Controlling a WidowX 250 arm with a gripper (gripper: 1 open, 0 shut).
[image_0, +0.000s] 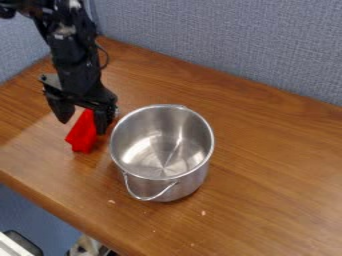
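My black gripper (80, 108) is open and low over a red elongated block (82, 136), one finger to either side of its upper part, which the gripper partly hides. Just to the right of the block stands a steel pot (171, 150) with a wire handle hanging at its near side; it is empty inside.
The wooden table (267, 180) is clear to the right and behind the pot. A grey textured wall runs along the back. The table's left front edge is close to the block, with blue floor beyond it.
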